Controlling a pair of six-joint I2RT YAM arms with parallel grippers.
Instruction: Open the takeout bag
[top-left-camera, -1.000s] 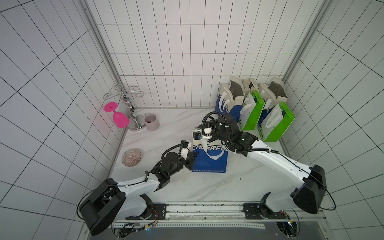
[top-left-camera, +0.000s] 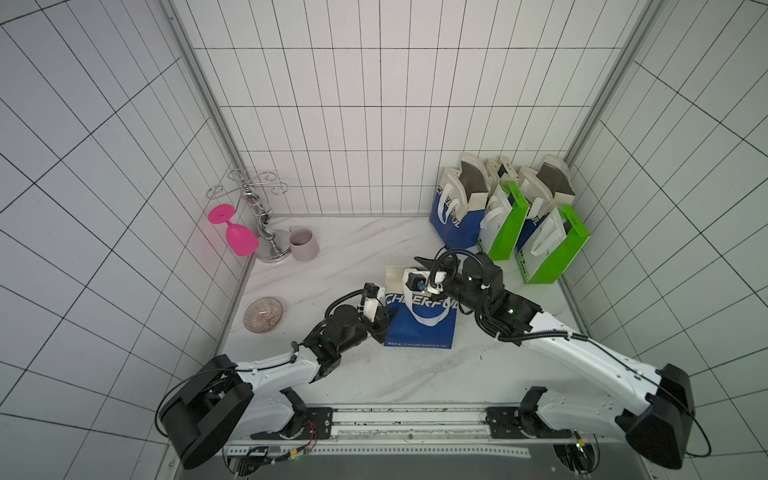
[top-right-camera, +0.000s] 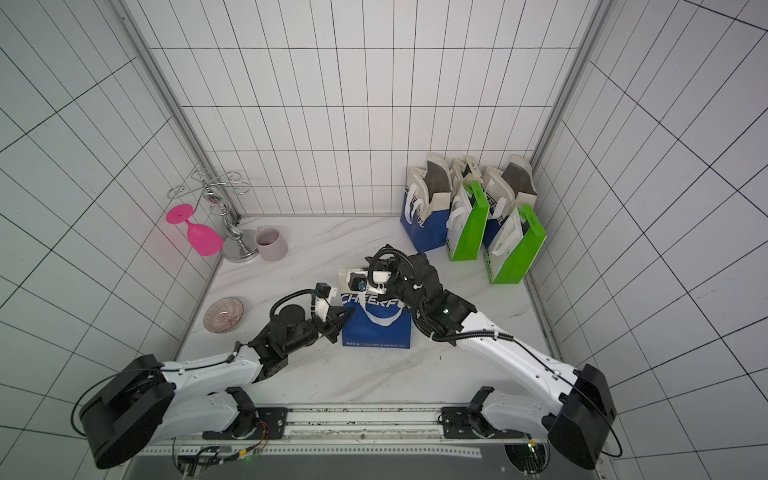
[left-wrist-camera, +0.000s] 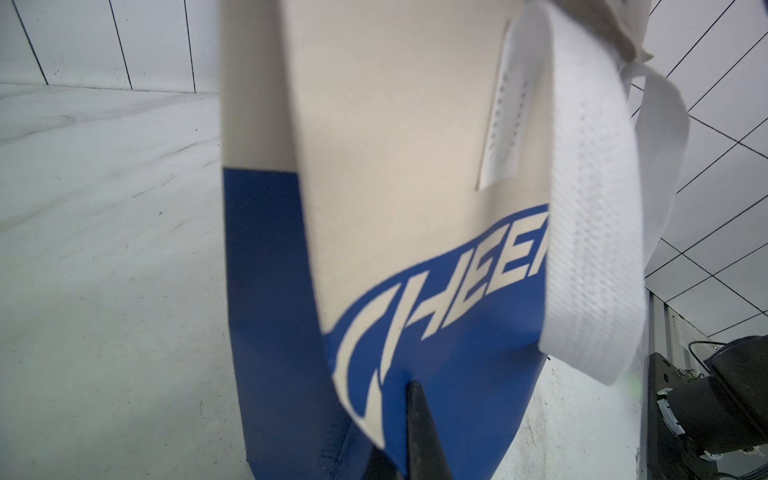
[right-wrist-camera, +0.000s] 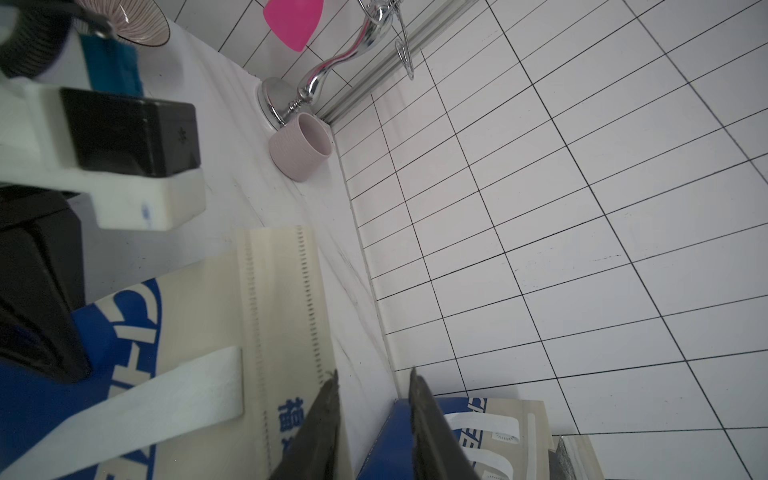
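Observation:
The takeout bag, blue below and cream above with white handles, stands near the middle of the table. At its left front edge, my left gripper is shut on the thin bag wall, one finger lying over the blue front and the other on the side. My right gripper is by the bag's top with its fingers apart. In the right wrist view, one finger overlaps the bag's cream top edge and nothing shows gripped between them. The right arm hides part of the bag's top from above.
Several other bags, blue ones and green ones, stand at the back right. At the left are a mug, a metal rack with a pink goblet, and a bowl. The table's front is clear.
The right gripper has shifted right and toward the front, uncovering more of the cream top corner. The bag has moved very slightly frontward. My left arm stays nearly still.

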